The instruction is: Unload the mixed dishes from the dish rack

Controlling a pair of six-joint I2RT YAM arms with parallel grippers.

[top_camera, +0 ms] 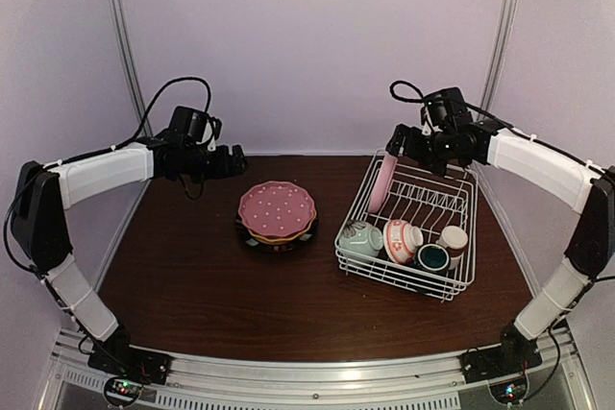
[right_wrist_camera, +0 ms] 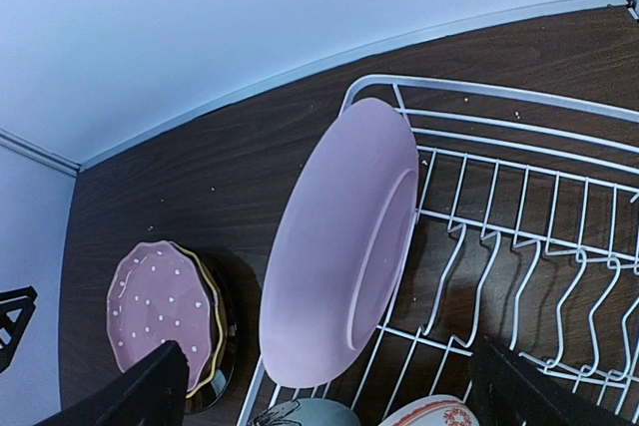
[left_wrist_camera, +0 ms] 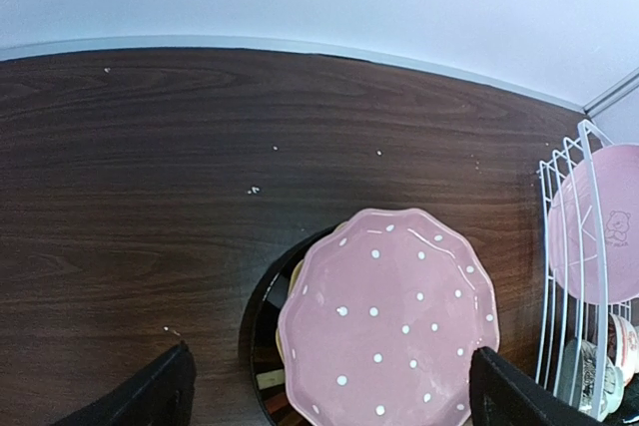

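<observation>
In the top view, a pink plate [top_camera: 381,182] stands upright at the left of the white dish rack [top_camera: 340,260], with bowls [top_camera: 397,239] and cups [top_camera: 452,237] at its front. My right gripper [top_camera: 408,141] is open above that plate; the right wrist view shows the plate [right_wrist_camera: 324,236] between and beyond the open fingers, not held. A stack of plates [top_camera: 277,210], topped by a pink dotted one [left_wrist_camera: 389,316], lies left of the rack. My left gripper [top_camera: 223,162] hangs open above and left of the stack, holding nothing.
The dark wooden table [top_camera: 211,304] is clear at the front and left. Pale walls [top_camera: 307,55] close off the back and both sides.
</observation>
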